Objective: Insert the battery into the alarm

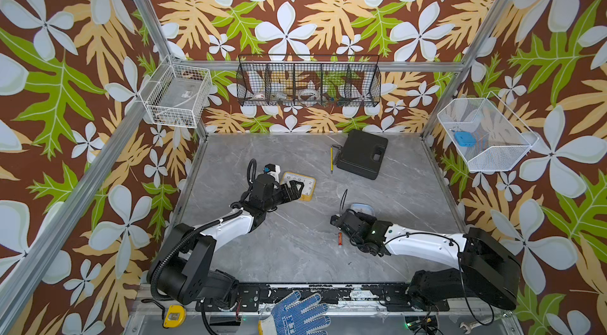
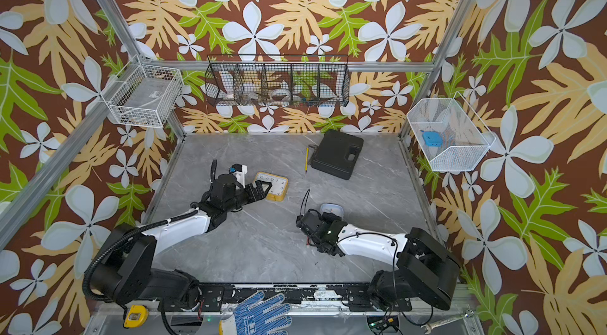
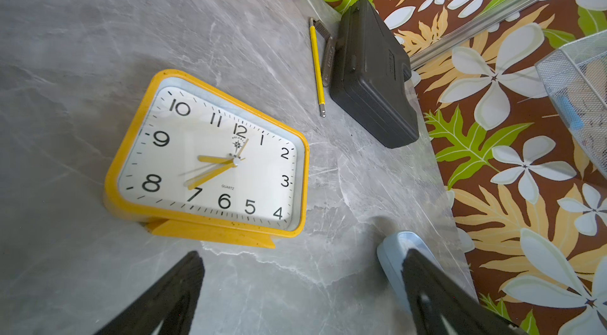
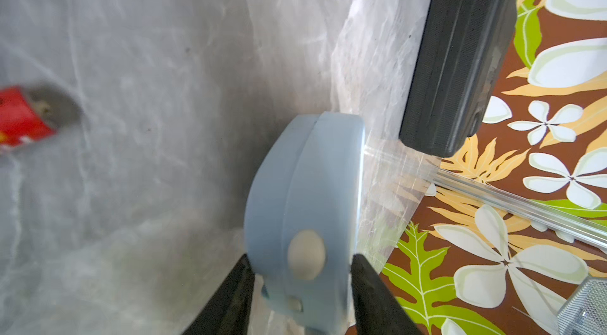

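A red battery [image 1: 339, 238] lies on the grey table near my right arm, its end [image 4: 19, 116] showing at the left of the right wrist view. My right gripper is around a light-blue device [image 4: 303, 176], its fingers at either side; I cannot tell whether they grip it. My left gripper stands open over the table beside a yellow-framed alarm clock [image 3: 208, 151], with nothing between its fingers.
A black case [image 1: 360, 154] and a yellow pencil [image 1: 331, 159] lie at the back. Wire baskets [image 1: 306, 82] hang on the walls. The table's middle between the clock and the right arm is mostly clear.
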